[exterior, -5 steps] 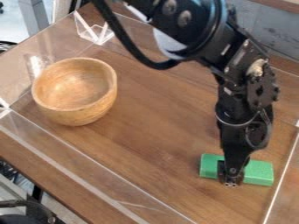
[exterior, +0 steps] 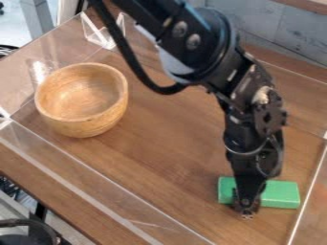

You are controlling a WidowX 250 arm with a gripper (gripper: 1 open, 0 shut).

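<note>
The black gripper (exterior: 248, 199) reaches down at the lower right onto a green rectangular block (exterior: 281, 194) lying on the wooden table. Its fingers sit over the left part of the block, shut on it, with the fingertips low by the block's near edge. A wooden bowl (exterior: 83, 100) stands at the left, well away from the gripper.
The table (exterior: 147, 172) is bare between bowl and block. Clear plastic pieces sit at the back left and left edge. A grey wall (exterior: 281, 43) runs along the back right. A thick black cable hangs from the arm.
The gripper and upper arm have shifted slightly to the left over the last second. The block and bowl look nearly unmoved.
</note>
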